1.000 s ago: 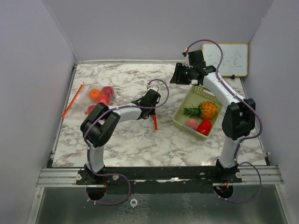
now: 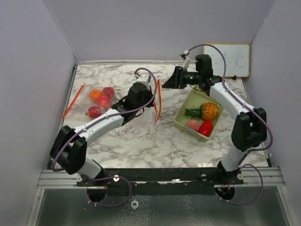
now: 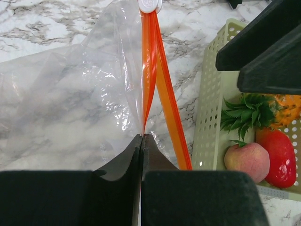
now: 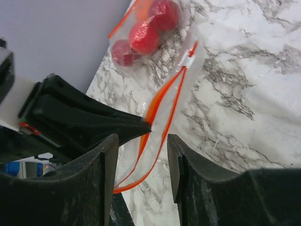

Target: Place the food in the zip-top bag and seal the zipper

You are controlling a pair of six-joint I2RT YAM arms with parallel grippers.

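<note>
The clear zip bag (image 2: 146, 114) lies mid-table, its orange zipper strips (image 3: 171, 117) parted below a white slider (image 3: 148, 4). My left gripper is shut on the near-side lip of that bag, pinching the thin edge at one orange strip. To the bag's right, above the table, my right gripper stands open, the far orange strip showing beyond the gap and nothing held. A green basket (image 2: 192, 133) holds a pineapple (image 2: 209, 111), a peach (image 2: 193, 125) and a red pepper (image 2: 205, 128). No food shows inside this bag.
Another clear bag with an orange strip (image 2: 74, 100) lies at far left, holding an orange (image 2: 95, 94) and several red fruits (image 2: 104, 101). A whiteboard (image 2: 228, 60) rests at the back right. Front table is clear.
My left gripper has moved up, lifting the bag's lip, and the orange strips now stand apart. The right gripper has come left and slightly forward, toward the bag.
</note>
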